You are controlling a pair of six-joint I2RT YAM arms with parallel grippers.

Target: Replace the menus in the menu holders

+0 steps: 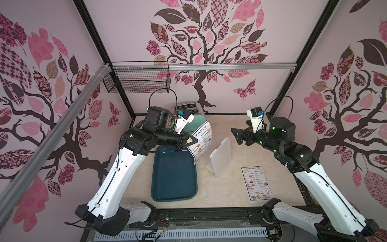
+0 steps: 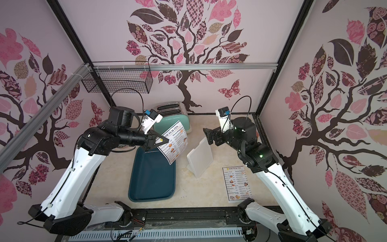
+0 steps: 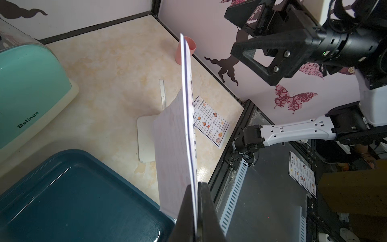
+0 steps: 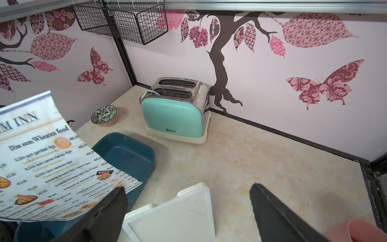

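Observation:
My left gripper (image 1: 187, 141) is shut on a printed paper menu (image 1: 200, 143), held at its edge in the air over the right part of the blue tray; in the left wrist view the menu (image 3: 173, 149) stands edge-on between the fingers. My right gripper (image 1: 237, 134) is open and empty, raised above and right of a white menu holder (image 1: 221, 157), which stands on the table right of the tray. A second menu (image 1: 257, 183) lies flat at the front right of the table.
A blue tray (image 1: 173, 177) fills the table's left. A mint toaster (image 4: 171, 117) and a patterned bowl (image 4: 104, 115) are at the back. A pink cup (image 4: 354, 232) stands on the right. A wire basket (image 1: 135, 80) hangs at upper left.

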